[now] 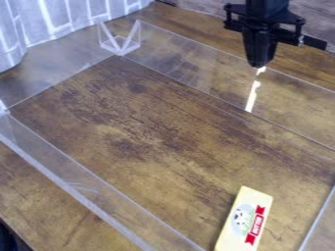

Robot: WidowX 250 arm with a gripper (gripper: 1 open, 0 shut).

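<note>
My black gripper [258,61] hangs at the top right of the camera view, over the far side of the clear-walled enclosure, its fingers pointing down and shut with nothing visible between them. A cream box [241,229] with a red label lies on the wooden floor at the bottom right, well apart from the gripper.
A clear plastic wall [72,181] runs along the left, with a clear bracket [120,39] at the far left corner. A white curtain [39,25] hangs at the top left. The middle of the wooden floor [144,132] is bare.
</note>
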